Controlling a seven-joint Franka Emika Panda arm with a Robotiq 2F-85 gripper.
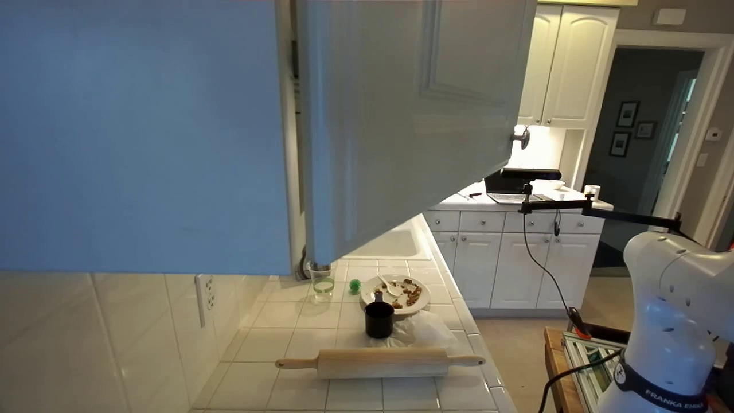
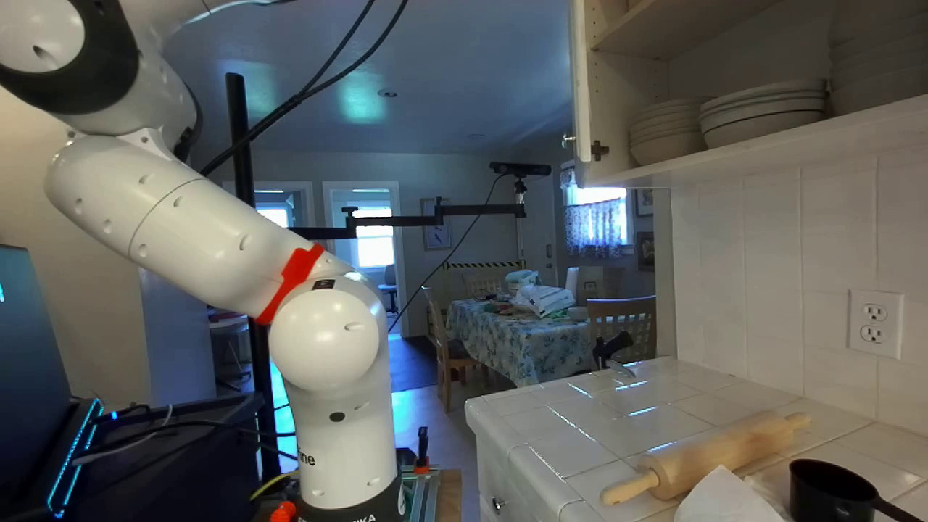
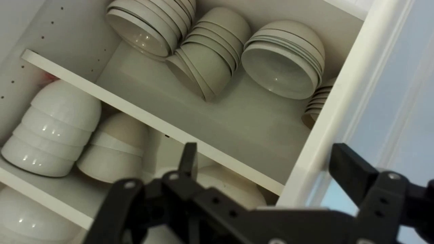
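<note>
A cabinet door (image 1: pixel 413 124) hangs partly open in the first exterior view, its dark knob (image 1: pixel 524 137) near the free edge. In the wrist view my gripper is open. The white door edge (image 3: pixel 335 109) runs through the gap between its fingers, much nearer the right one. Behind the left finger lies the cabinet interior, while the right finger (image 3: pixel 350 168) stands against the bluish door face. Whether that finger touches the door cannot be told. Stacked bowls (image 3: pixel 284 61) fill the shelves. The gripper is outside both exterior views.
On the tiled counter lie a rolling pin (image 1: pixel 382 362), a black cup (image 1: pixel 379 320), a plate of food scraps (image 1: pixel 368 299) and a glass (image 1: pixel 321 283). The arm (image 2: pixel 339 391) stands beside the counter. A shelf edge (image 3: pixel 150 122) crosses behind the left finger.
</note>
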